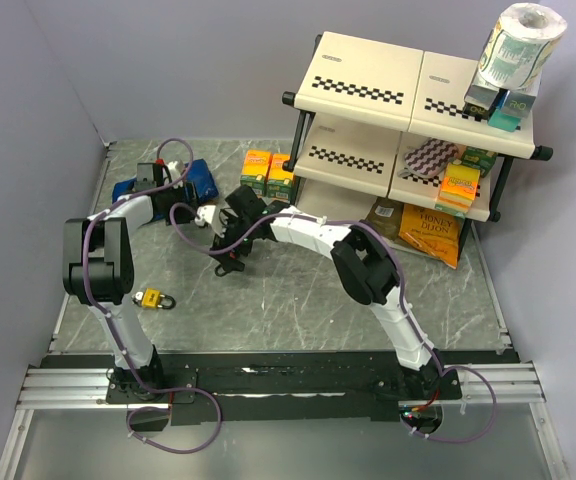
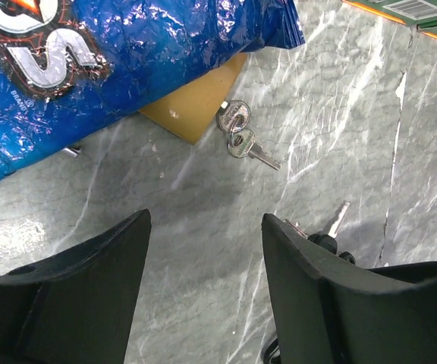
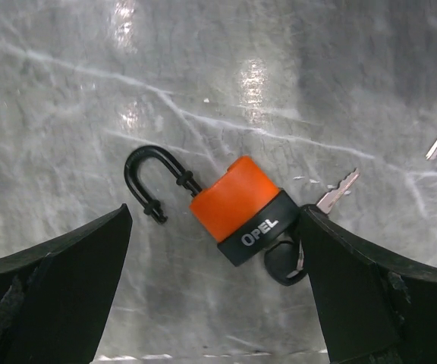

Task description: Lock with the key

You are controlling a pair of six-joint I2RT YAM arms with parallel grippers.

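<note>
An orange and black padlock (image 3: 237,201) lies on the grey floor in the right wrist view, its black shackle swung free at one end. A key (image 3: 338,191) sticks out by its black base, close to the right finger. My right gripper is open above this padlock, with nothing gripped. In the left wrist view two silver keys (image 2: 243,140) lie linked beside a gold block (image 2: 192,102), which is partly hidden under a blue bag (image 2: 158,53). My left gripper has its fingers apart over bare floor, and nothing shows between them.
A yellow padlock (image 1: 152,299) lies on the floor at the left. Orange and green boxes (image 1: 256,169) stand at the back, beside a cream shelf (image 1: 353,90) with goods. The front middle of the floor is clear.
</note>
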